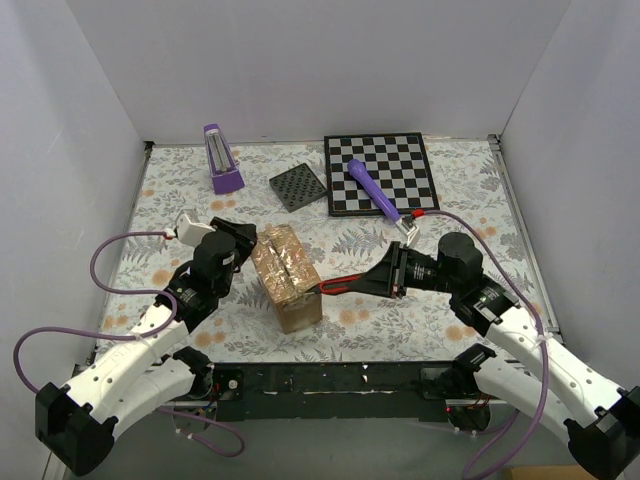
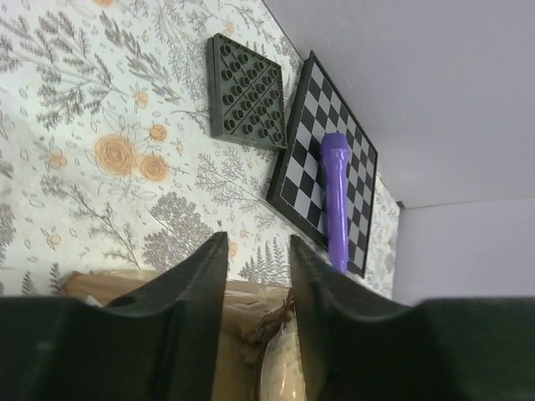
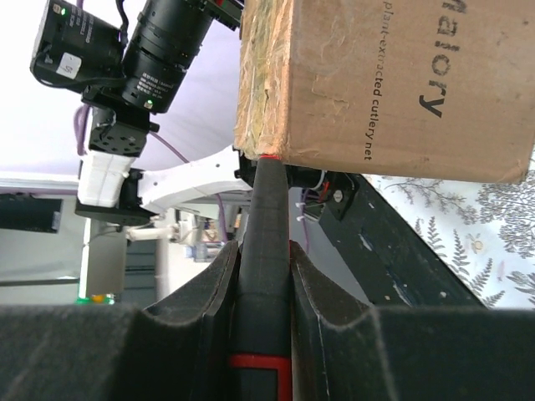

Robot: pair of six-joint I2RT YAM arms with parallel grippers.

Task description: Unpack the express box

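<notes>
A brown cardboard box [image 1: 286,270] with shiny tape along its top stands on the patterned table between my arms. Printed text shows on the side of the box [image 3: 401,92] in the right wrist view. My right gripper [image 1: 378,282] is shut on a black-and-red cutting tool [image 3: 266,225]. The tool's tip meets the taped edge near the box's front end; the blade itself is hidden. At the box's far left corner is my left gripper, its fingers [image 2: 216,263] apart. Part of the box [image 2: 255,291] shows below and between them; contact is unclear.
Behind the box lie a dark perforated block [image 1: 298,187] and a checkered board [image 1: 405,170] with a purple stick [image 1: 373,187] across it. A purple holder [image 1: 223,160] stands at the back left. Table space is bare right of the box.
</notes>
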